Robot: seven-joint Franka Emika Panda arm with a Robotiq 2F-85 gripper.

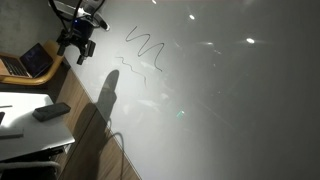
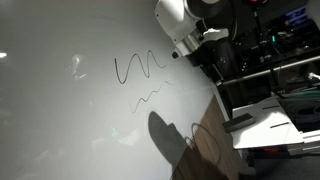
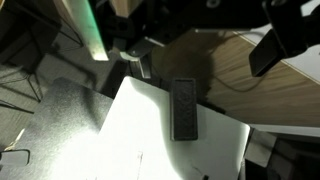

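A dark oblong block, like a whiteboard eraser [image 3: 184, 108], rests on a white table [image 3: 130, 120] in the wrist view. The same block [image 1: 52, 111] appears at the lower left in exterior view 1. My gripper [image 1: 76, 44] is open in the air in front of the whiteboard [image 1: 210, 100], apart from the block. A dark finger [image 3: 268, 52] shows at the wrist view's upper right. Two wavy dark lines are on the board, a bolder one [image 2: 140, 66] and a fainter one [image 2: 150, 97].
A laptop [image 1: 36, 60] sits on an orange-edged chair or table beside the white one. Wooden floor [image 1: 95, 140] separates the white table from the board. A dark flat item [image 1: 10, 130] lies on the table's left side.
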